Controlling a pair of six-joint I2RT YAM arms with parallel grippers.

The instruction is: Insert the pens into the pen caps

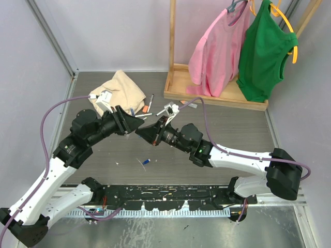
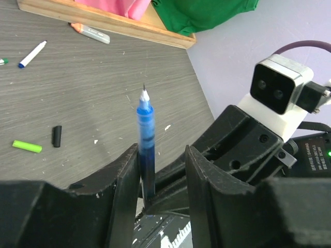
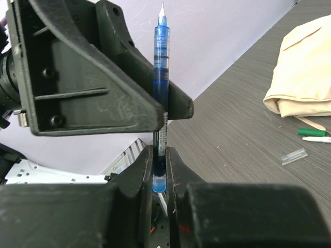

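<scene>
A blue pen (image 3: 161, 62) stands upright with its bare tip up. My right gripper is shut on its lower part. Around the pen's middle, in the right wrist view, are the black fingers (image 3: 116, 98) of my left gripper. That left gripper is open, and the pen (image 2: 146, 126) is between its fingers, nearer the one on the left in its own wrist view. In the top view both grippers meet over the table's middle. A clear cap (image 3: 294, 156) and a green cap (image 3: 312, 132) lie on the table.
At the back left lies a folded beige cloth (image 1: 120, 91). A wooden rack (image 1: 222, 102) with hanging clothes stands at the back right. A blue piece (image 1: 146, 161) lies in front of the grippers. Table on the right (image 1: 238, 129) is clear.
</scene>
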